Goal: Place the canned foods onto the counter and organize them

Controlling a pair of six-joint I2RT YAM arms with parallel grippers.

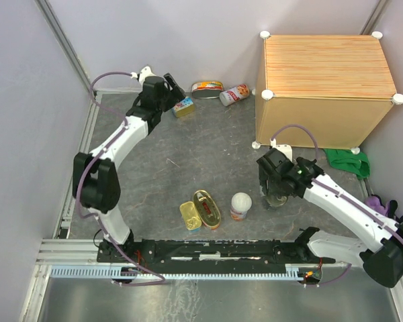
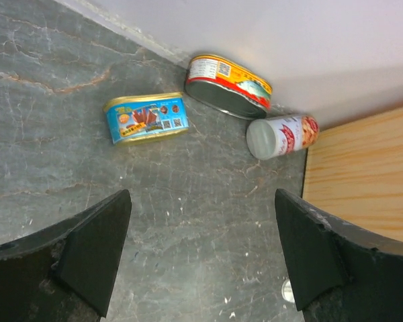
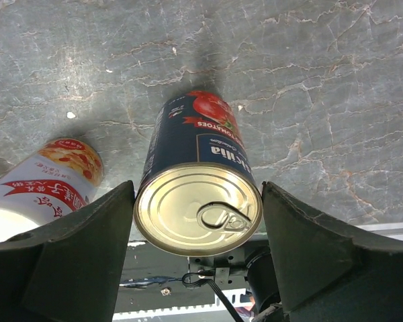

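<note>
A dark blue tomato can (image 3: pixel 195 144) with a gold pull-ring lid stands between the fingers of my right gripper. Both fingers touch its sides near the lid; whether its base rests on the counter cannot be told. My left gripper (image 1: pixel 176 90) is open and empty, above the back left. Beyond its fingers lie a blue-and-gold tin (image 2: pixel 148 119), an oval tin (image 2: pixel 228 86) on its side by the back wall, and a white-and-red can (image 2: pixel 282 135) lying down. Near the front edge are a small gold tin (image 1: pixel 191 215), an oval gold tin (image 1: pixel 207 208) and a white-lidded can (image 1: pixel 240 206).
A wooden cabinet (image 1: pixel 329 74) fills the back right, with a green cloth (image 1: pixel 348 161) beside its front corner. The middle of the grey counter (image 1: pixel 181 154) is bare. The black rail (image 1: pixel 211 257) runs along the front edge.
</note>
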